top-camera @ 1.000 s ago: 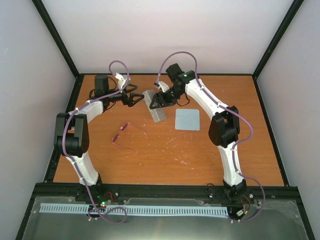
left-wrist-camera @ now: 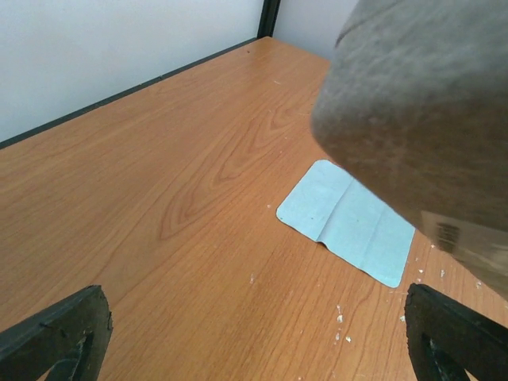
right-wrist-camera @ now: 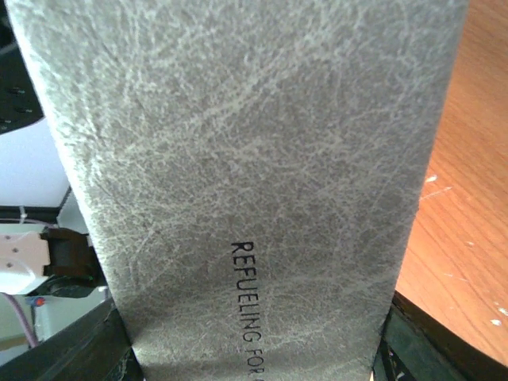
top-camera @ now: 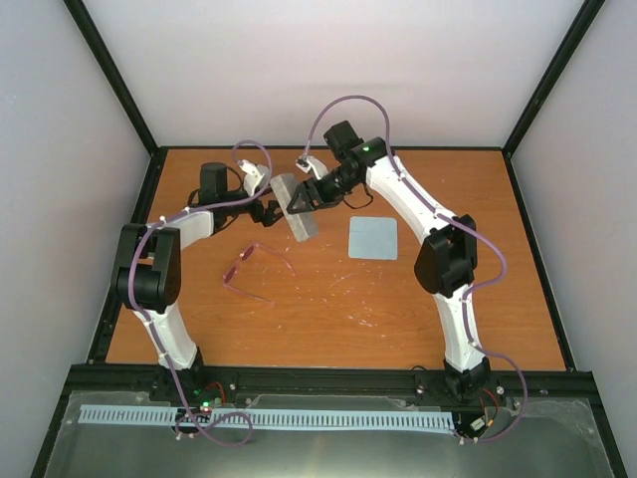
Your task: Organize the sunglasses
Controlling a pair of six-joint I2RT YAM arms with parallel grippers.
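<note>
A grey glasses case [top-camera: 299, 224] printed "REFUELING FOR" is raised in the middle, between the fingers of my right gripper [top-camera: 309, 199]; it fills most of the right wrist view [right-wrist-camera: 246, 175]. My left gripper [top-camera: 269, 207] is open at the case's left side; the left wrist view shows its two fingertips [left-wrist-camera: 99, 313] apart, with the case above and to the right. Pink sunglasses [top-camera: 244, 261] lie unfolded on the table below the grippers in the top view. A light blue cloth [top-camera: 372, 239] lies flat right of the case.
The wooden table [top-camera: 428, 329] is clear along the front and right. White walls and dark frame edges bound it at the back and sides.
My left gripper has moved down in the top view, closer to the case. My right gripper and the case have shifted slightly left.
</note>
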